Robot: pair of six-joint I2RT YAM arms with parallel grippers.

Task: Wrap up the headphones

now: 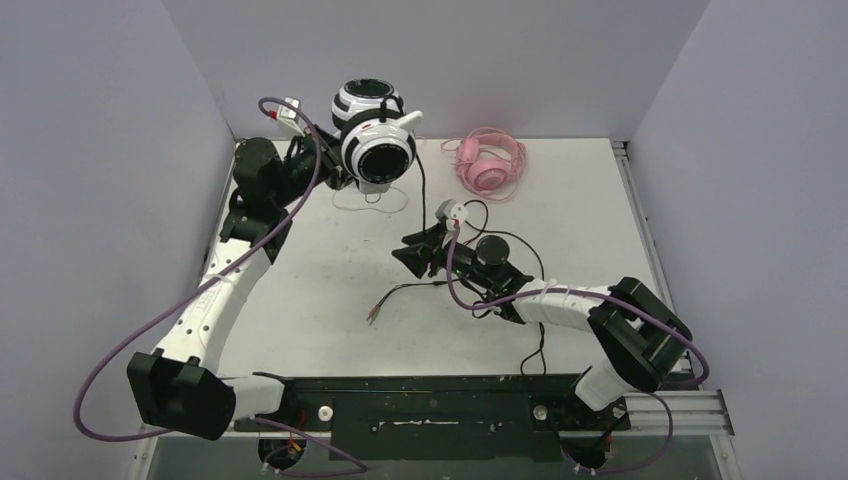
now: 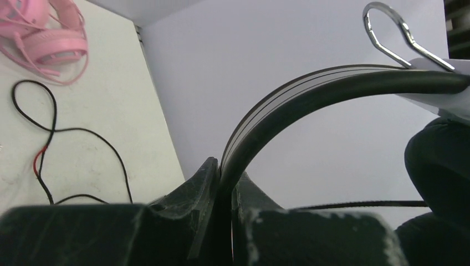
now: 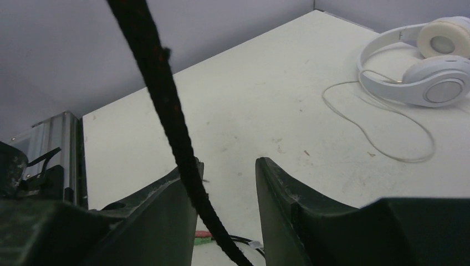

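My left gripper (image 1: 345,172) is high over the back left of the table, shut on the black headband (image 2: 282,97) of the white-and-black headphones (image 1: 362,145). From them a black cable (image 1: 422,185) runs down to my right gripper (image 1: 408,262), which is over the middle of the table. In the right wrist view the cable (image 3: 180,138) crosses in front of one finger (image 3: 161,221). A gap shows between the fingers, so this gripper is open; whether the cable lies inside the fingers is hard to tell. More cable lies looped on the table, its coloured plugs (image 1: 373,314) at centre left.
Pink headphones (image 1: 488,175) with a coiled cable rest at the back. White headphones (image 3: 443,83) with a thin white cable (image 3: 407,160) lie at the back left, mostly hidden from above. The table's front left (image 1: 300,320) is bare.
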